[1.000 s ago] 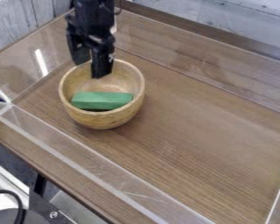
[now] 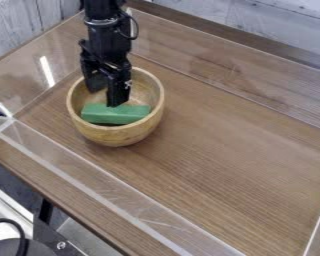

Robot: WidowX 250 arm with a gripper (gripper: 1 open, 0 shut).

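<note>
A round wooden bowl (image 2: 139, 135) stands on the wooden table, left of the middle. A green block (image 2: 112, 115) lies inside it on the near side. My black gripper (image 2: 105, 97) reaches down from the top into the far part of the bowl, above and just behind the green block. It stands open; whether it touches the block I cannot tell.
The table (image 2: 230, 160) is clear to the right and in front of the bowl. A light grey plank wall is at the top left. A dark object at the bottom left edge is only partly visible.
My gripper has come down into the bowl, closer to the green block. The bowl and block are in about the same place.
</note>
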